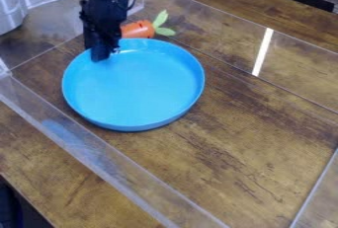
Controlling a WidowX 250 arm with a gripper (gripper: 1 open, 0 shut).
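Note:
A large blue round plate (132, 89) lies on the wooden table. My dark gripper (101, 44) comes down from the top at the plate's back-left rim, its tips low by that rim and looking shut; whether the rim is between them is hard to tell. Behind the plate, just right of the gripper, is an orange carrot-like toy (136, 29) with green leaves, partly hidden by the arm.
Clear plastic walls edge the table (244, 143) on the left and right, and a white strip (263, 49) marks the right back. The table right of the plate and in front of it is clear.

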